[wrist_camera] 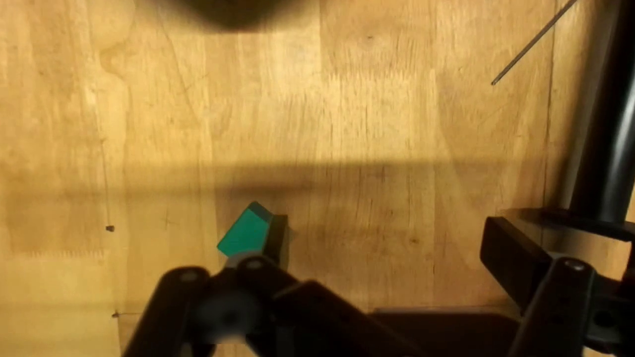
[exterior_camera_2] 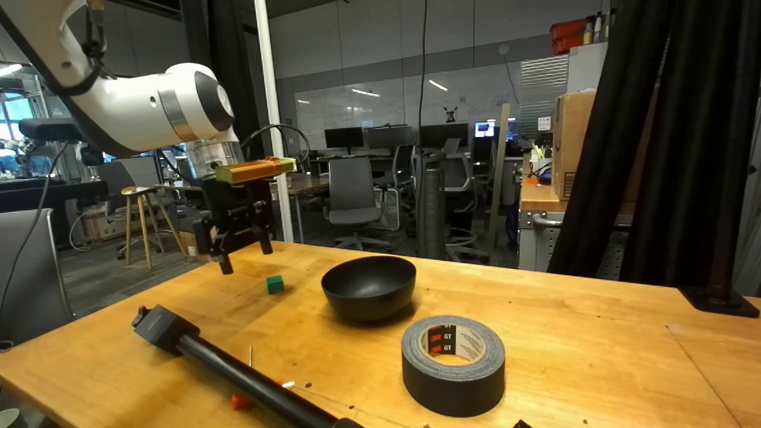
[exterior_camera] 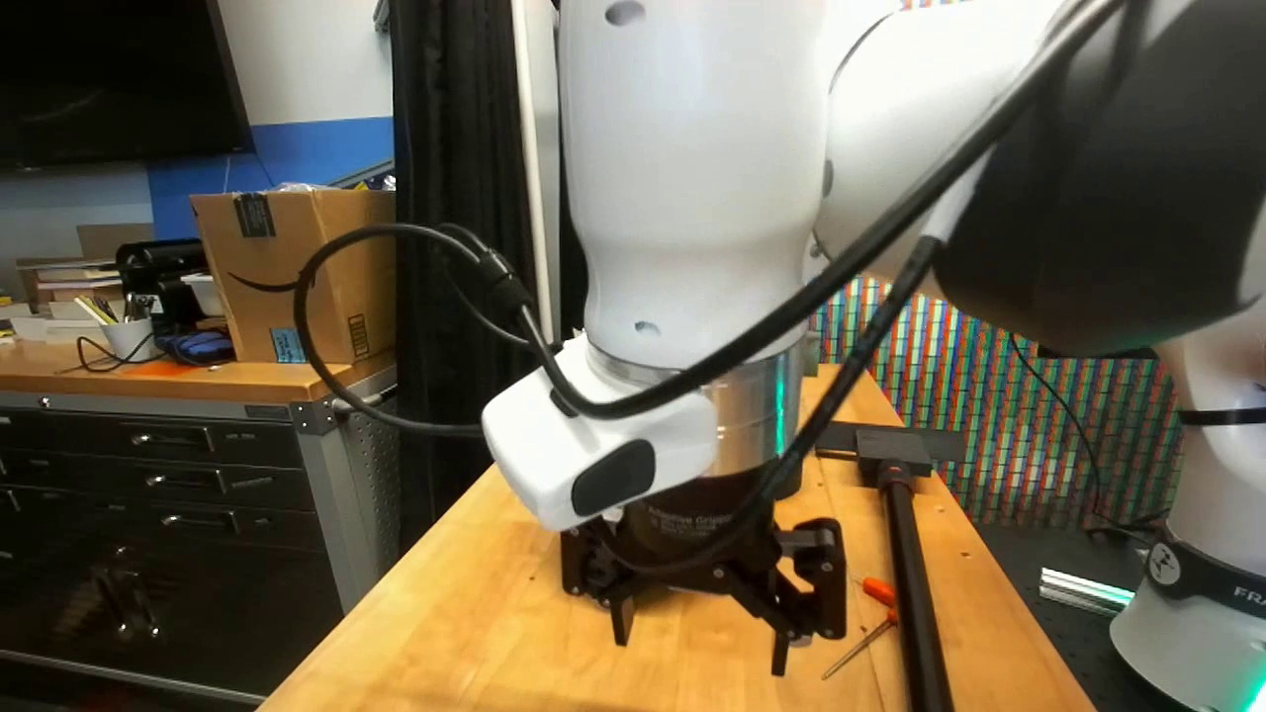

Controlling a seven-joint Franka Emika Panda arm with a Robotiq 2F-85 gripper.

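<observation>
My gripper (exterior_camera_2: 246,264) hangs above the wooden table, its fingers wide apart and nothing between them. A small green block (exterior_camera_2: 274,285) lies on the table just below and to the right of it in exterior view 2. From the wrist, the green block (wrist_camera: 245,231) shows beside the left finger, which hides part of it; the other finger (wrist_camera: 513,256) is far to the right over bare wood. A black bowl (exterior_camera_2: 368,288) stands upright to the right of the block, apart from it. In exterior view 1 the arm hides the bowl, and no block shows.
A roll of dark tape (exterior_camera_2: 453,365) sits in front of the bowl. A black pole (exterior_camera_2: 250,381) with a square head lies along the table, a red-handled screwdriver (exterior_camera: 878,591) beside it. Bare wood (exterior_camera_2: 592,335) stretches to the right.
</observation>
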